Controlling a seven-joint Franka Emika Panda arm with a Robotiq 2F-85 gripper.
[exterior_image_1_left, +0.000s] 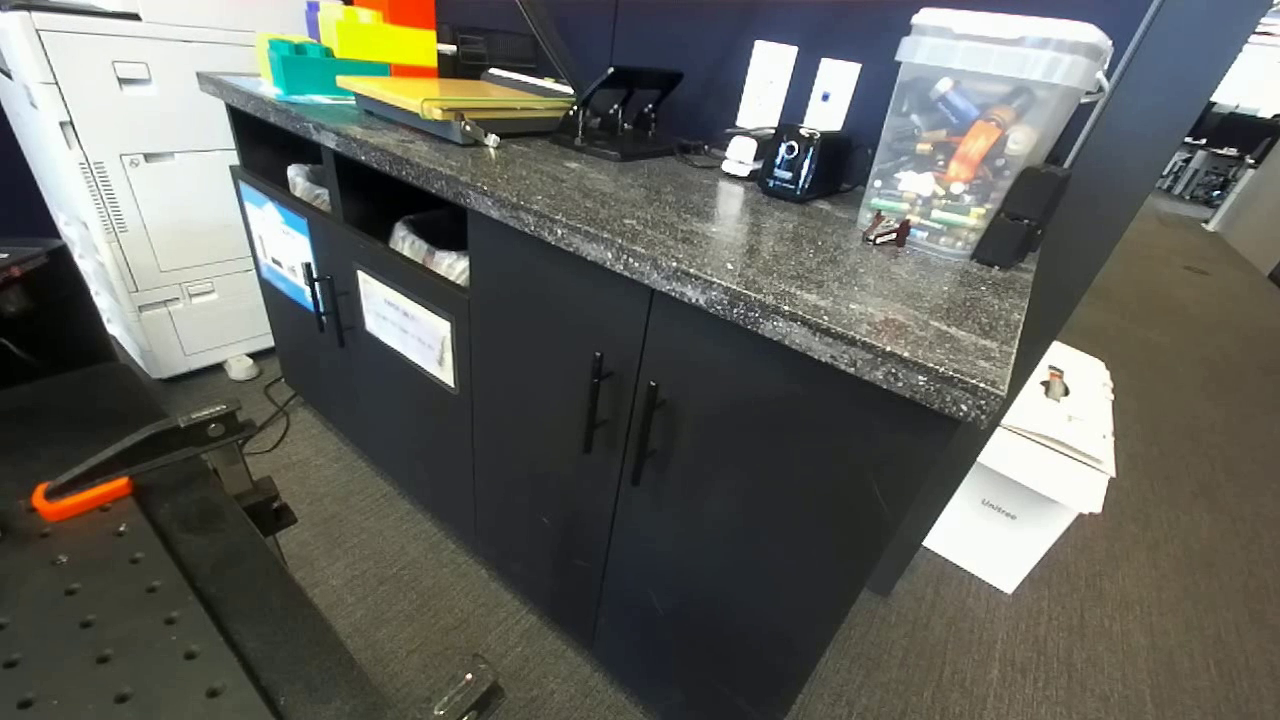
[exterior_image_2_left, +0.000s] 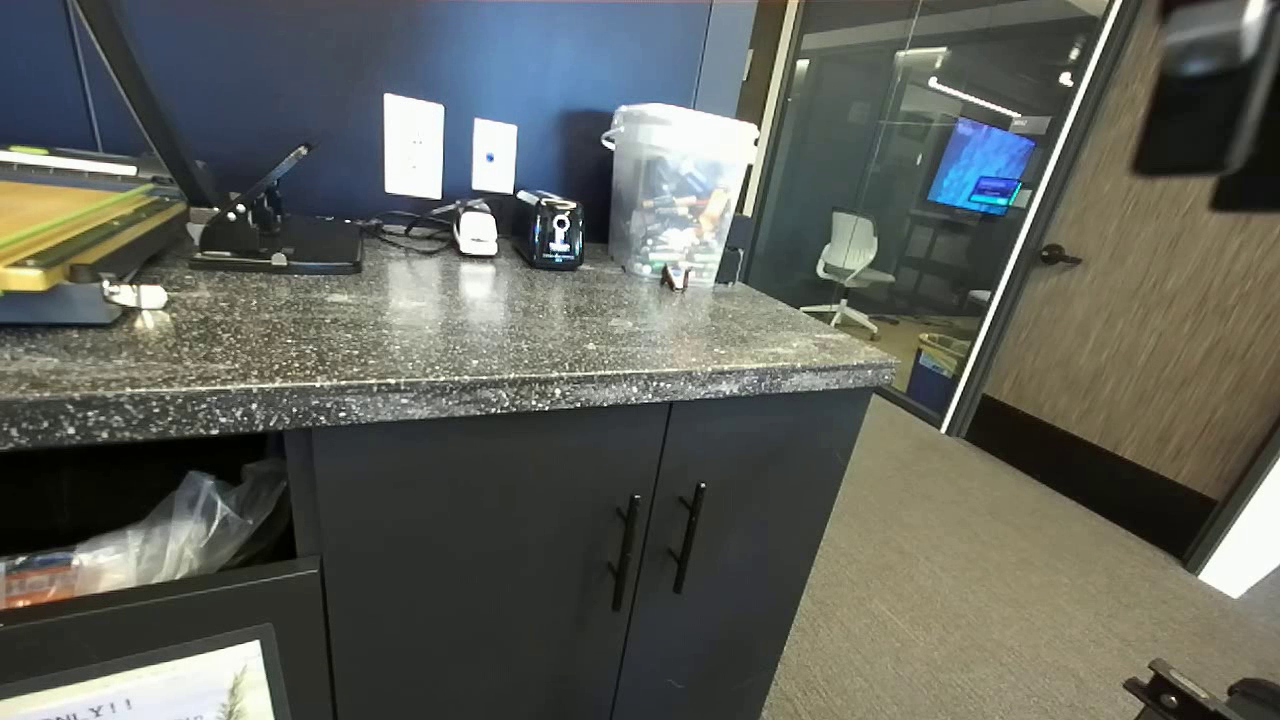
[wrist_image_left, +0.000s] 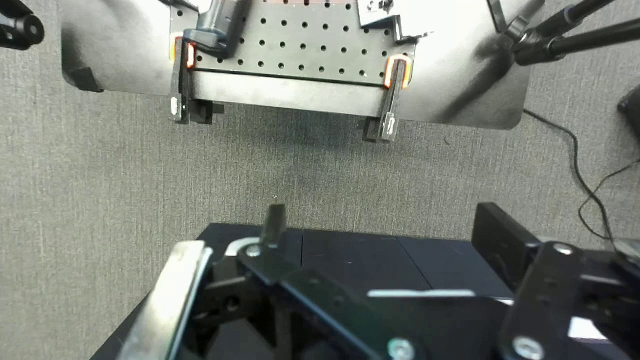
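Observation:
In the wrist view my gripper stands open, its two black fingers wide apart and nothing between them. Under it are grey carpet and the dark cabinet top or front, blurred by closeness. A black two-door cabinet (exterior_image_1_left: 546, 504) with bar handles (exterior_image_1_left: 644, 432) has both those doors closed. On its speckled counter (exterior_image_1_left: 720, 258) sits a clear lidded bucket (exterior_image_1_left: 960, 150) of batteries. Beside the bucket lies a small dark-red staple remover (exterior_image_1_left: 885, 229). A black sharpener (exterior_image_2_left: 552, 230) and a white stapler-like item (exterior_image_2_left: 476, 232) stand near the wall.
A perforated work table (wrist_image_left: 312, 51) with orange-tipped clamps (wrist_image_left: 391, 102) lies across the carpet gap. The counter's left holds a yellow paper cutter (exterior_image_1_left: 444, 96), a hole punch (exterior_image_1_left: 618, 120) and toy blocks (exterior_image_1_left: 330, 70). A white box (exterior_image_1_left: 1002, 516) stands at the cabinet's right end.

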